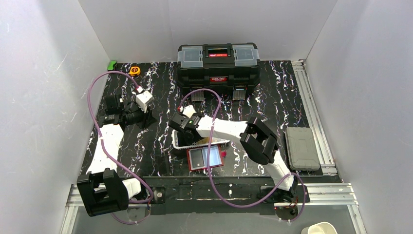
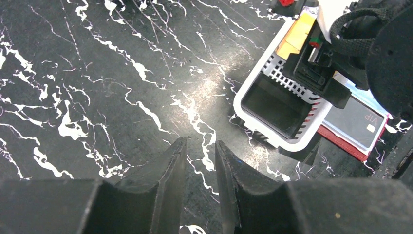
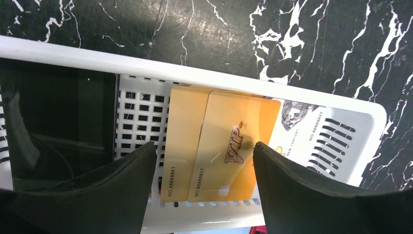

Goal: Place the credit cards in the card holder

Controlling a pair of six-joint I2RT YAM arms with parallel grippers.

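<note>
In the right wrist view, two gold VIP cards [image 3: 237,146] lie overlapping in a white basket [image 3: 311,92], a white card [image 3: 294,131] partly under them. My right gripper is over the basket, its fingers open, one finger on each side of the gold cards' near end; whether it touches them I cannot tell. A red-edged card holder [image 1: 197,158] with clear windows lies open in front of the basket. At the left, my left gripper is part open over bare table, nothing between its fingers.
A glossy black slab [image 3: 53,126] fills the basket's left end. Behind stands a black toolbox [image 1: 218,68]; a grey case [image 1: 303,148] lies at the right. Open table [image 1: 141,151] surrounds the left gripper.
</note>
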